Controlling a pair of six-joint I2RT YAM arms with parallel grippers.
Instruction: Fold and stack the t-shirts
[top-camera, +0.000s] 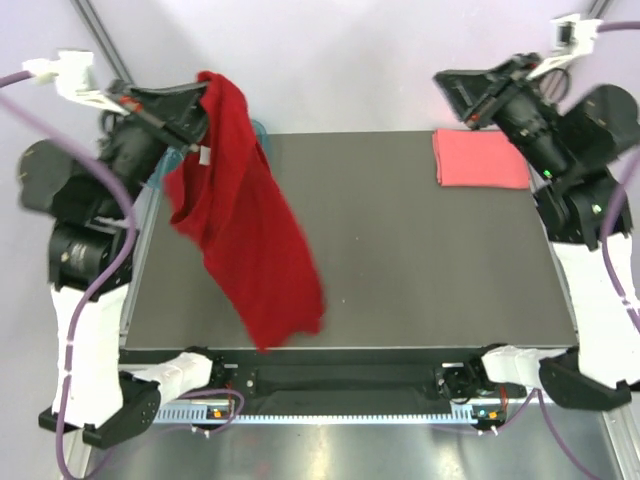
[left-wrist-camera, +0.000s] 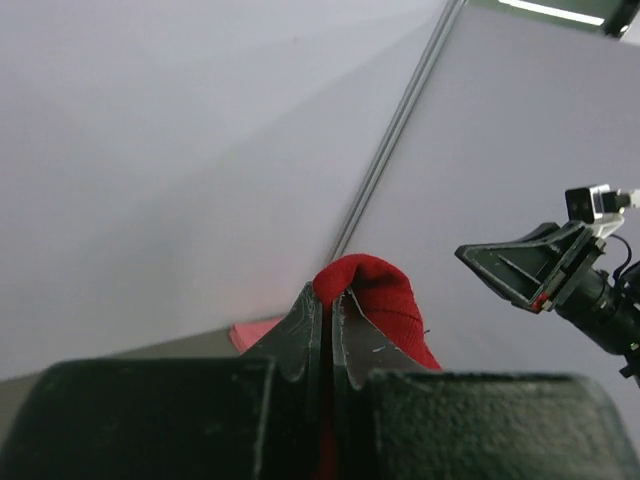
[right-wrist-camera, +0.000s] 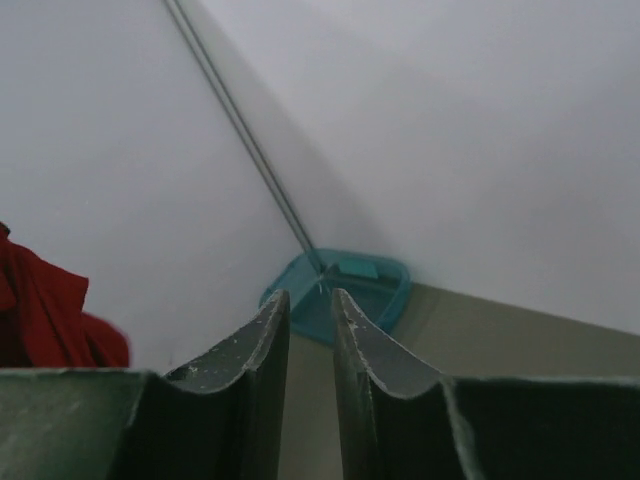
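Note:
My left gripper (top-camera: 190, 125) is raised high at the left, shut on a red t-shirt (top-camera: 250, 240) that hangs from it, blurred, down and toward the middle of the table. In the left wrist view a fold of the red cloth (left-wrist-camera: 380, 300) stands above the fingertips. My right gripper (top-camera: 455, 90) is raised at the right, nothing between its fingers; in the right wrist view its fingertips (right-wrist-camera: 282, 305) are slightly apart. A folded pink t-shirt (top-camera: 480, 157) lies at the back right of the table.
A teal bin (right-wrist-camera: 390, 300) stands at the back left, mostly hidden in the top view by my left arm and the shirt. The middle and front right of the grey table (top-camera: 420, 270) are bare.

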